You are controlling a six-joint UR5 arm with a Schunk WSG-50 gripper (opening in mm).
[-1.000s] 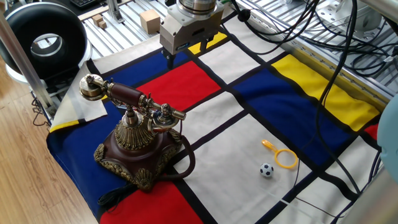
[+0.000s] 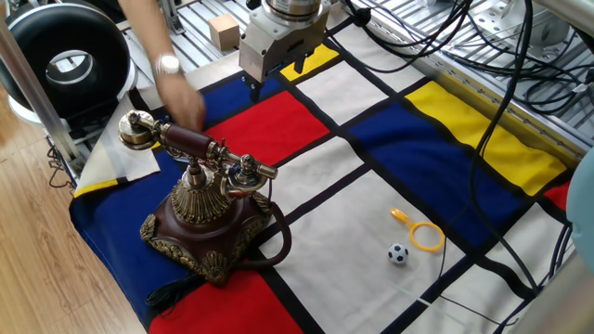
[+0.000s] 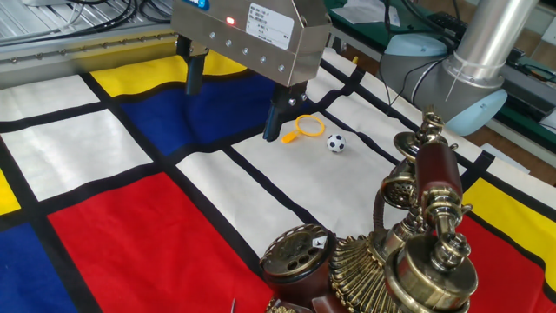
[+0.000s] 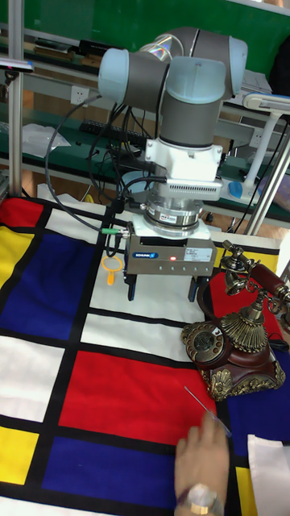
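My gripper [image 3: 232, 115] hangs above the patterned cloth, its two black fingers [image 3: 278, 113] wide apart with nothing between them. An ornate dark-red and brass telephone [image 2: 200, 209] stands on the cloth, clear of the gripper. On a white patch lie a small black-and-white ball [image 2: 397, 253] and a yellow ring with a handle [image 2: 426, 236], close together. From the side opposite the robot base, a person's hand [image 4: 200, 454] with a wristwatch reaches over the cloth. A thin rod-like tool [image 4: 202, 401] shows at that hand, over the red patch.
Loose black cables [image 2: 483, 139] run along one side of the table. A wooden block [image 2: 224, 32] rests on the slatted metal surface beyond the cloth. Bare red and white cloth lies between telephone and gripper.
The person's arm and hand have come into view behind the telephone within the last second. Gripper, telephone, ball and yellow ring look unmoved.
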